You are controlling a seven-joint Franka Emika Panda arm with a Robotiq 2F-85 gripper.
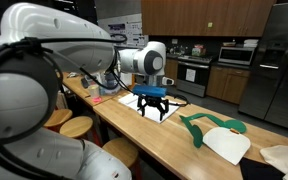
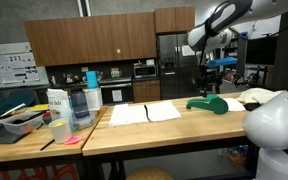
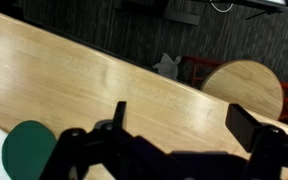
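Observation:
My gripper (image 1: pixel 152 108) hangs over the wooden table (image 1: pixel 159 138), its two fingers spread apart. In the wrist view the same gripper shows bare wood and no object between its fingers. A long green item (image 1: pixel 216 121), seemingly cloth, lies on the table to the right of the gripper in exterior view 1. Beside it is a flat white piece (image 1: pixel 227 144). Part of a green shape (image 3: pixel 28 150) shows at the lower left of the wrist view. A white sheet (image 2: pixel 162 111) lies farther along the table.
A black cloth (image 1: pixel 260 170) and a pale cloth (image 1: pixel 284 157) lie at the table's right. Round wooden stools (image 3: pixel 243 90) stand by the table edge. Several containers crowd the far end near a flat pink pad (image 2: pixel 82 116). Bare wood lies below the gripper.

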